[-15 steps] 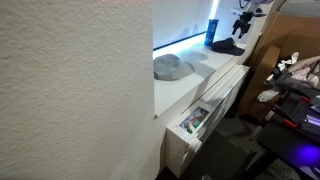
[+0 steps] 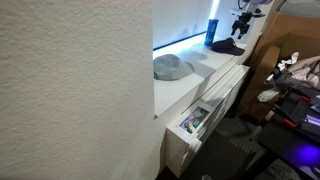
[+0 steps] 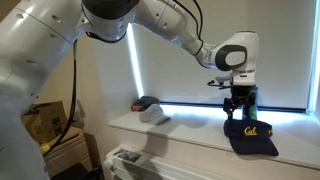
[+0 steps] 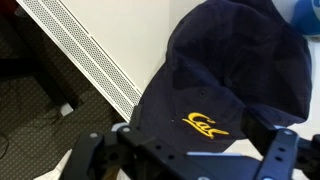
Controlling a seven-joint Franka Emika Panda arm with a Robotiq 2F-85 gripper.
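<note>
A navy cap (image 3: 250,137) with yellow lettering lies on the white ledge; in the wrist view the cap (image 4: 210,85) fills much of the picture. Over it hangs my gripper, its fingers wide apart with nothing seen between them. From exterior view 2, the gripper (image 3: 238,108) points down at the cap's upper part; whether it touches is hard to tell. In exterior view 1 the cap (image 2: 228,47) appears as a dark shape at the ledge's far end, just below the gripper (image 2: 239,33).
A blue cylinder (image 2: 211,32) stands close behind the navy cap. Farther along the ledge (image 2: 205,70) sits a grey hat (image 2: 171,67), with a dark cap (image 3: 145,102) near it. Below the ledge, a white radiator (image 2: 193,121) stands with a small colourful picture on top.
</note>
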